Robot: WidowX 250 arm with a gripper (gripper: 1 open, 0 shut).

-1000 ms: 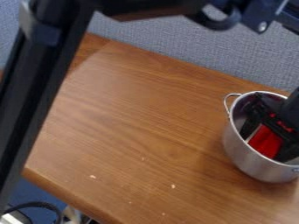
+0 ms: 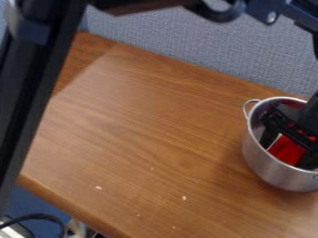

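Note:
A steel pot (image 2: 267, 163) with side handles stands at the right of the wooden table. Inside it lies a red object (image 2: 285, 149), partly hidden by my black gripper (image 2: 284, 125), which reaches down into the pot from the upper right. The gripper's fingers are dark and overlap the red object, so their exact spread is hard to make out.
The table is bare to the left of the pot, apart from small light specks. A grey fabric partition (image 2: 187, 42) runs along the back. A dark frame crosses the left side, with cables at the lower left.
The gripper has shifted slightly within the pot, and the pot sits marginally further right than a second ago.

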